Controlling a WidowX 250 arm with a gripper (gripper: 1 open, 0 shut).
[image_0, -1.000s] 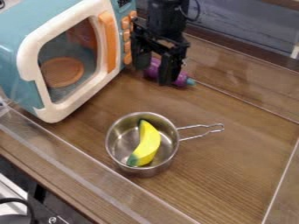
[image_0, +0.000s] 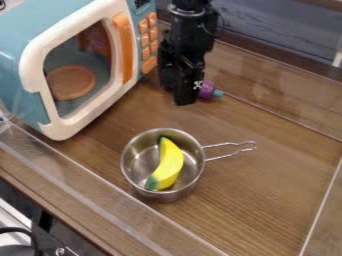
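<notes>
My black gripper (image_0: 185, 85) is lowered beside the toy microwave's right side, at the back of the wooden counter, over a purple toy (image_0: 209, 92) with a blue-green tip, which it largely hides. Whether the fingers hold it is unclear. A steel saucepan (image_0: 140, 146) with its handle to the right holds a yellow banana (image_0: 168, 160) near the front middle.
The light blue and white toy microwave (image_0: 60, 124) stands at the back left, door opening facing front, an orange disc inside. A wall closes off the back. The counter's right half is clear. A stove edge shows at bottom left.
Over the last second my gripper has moved lower, to the purple toy, and now covers more of it. The saucepan and banana have not moved.
</notes>
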